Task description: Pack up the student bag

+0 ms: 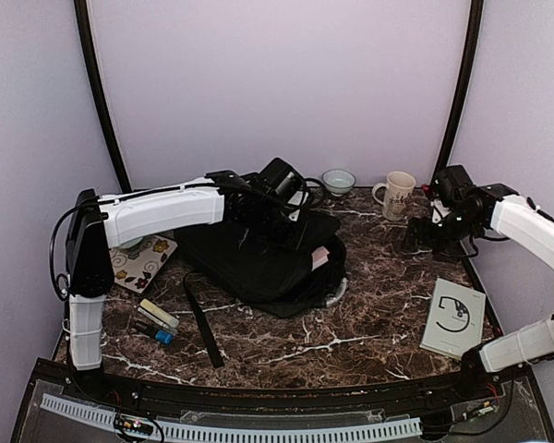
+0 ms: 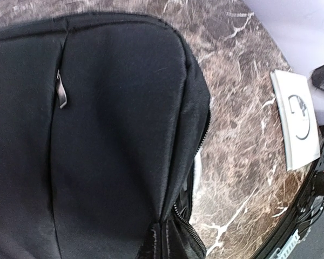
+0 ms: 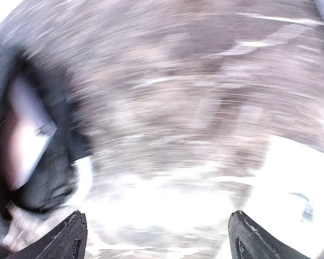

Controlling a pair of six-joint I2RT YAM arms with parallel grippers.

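Observation:
The black bag (image 1: pixel 231 268) lies in the middle of the table, its zipped opening toward the right. A pink item (image 1: pixel 319 257) shows inside it, also blurred in the right wrist view. My left gripper is shut at the bag's top edge, over the fabric; whether cloth is between its fingers is unclear. My right gripper (image 1: pixel 425 235) is right of the bag, above the table, its fingers apart with nothing between them. A white booklet (image 1: pixel 453 317) lies at the front right. A patterned notebook (image 1: pixel 143 269) and several pens or markers (image 1: pixel 155 323) lie at left.
A bowl (image 1: pixel 338 180) and a mug (image 1: pixel 395 196) stand at the back. The marble table (image 1: pixel 369 332) is clear between bag and booklet. A black strap (image 1: pixel 203 323) trails toward the front edge.

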